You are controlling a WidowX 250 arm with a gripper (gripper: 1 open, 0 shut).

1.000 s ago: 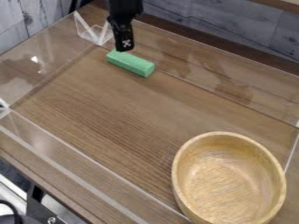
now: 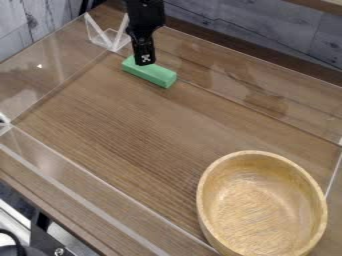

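Note:
My dark gripper [image 2: 143, 52] reaches down from the top of the camera view, its tip just above and behind a green block [image 2: 150, 72]. The block lies flat on the wooden table [image 2: 134, 150], set at a slant. The fingers are small and dark, and whether they are open or shut is hard to make out.
A large round pale wooden bowl [image 2: 261, 205] stands at the lower right. Clear plastic pieces are at the upper left edge. A grey wall runs along the back right. The middle and left of the table are clear.
My gripper has moved slightly downward toward the green block. The block and the bowl appear unmoved.

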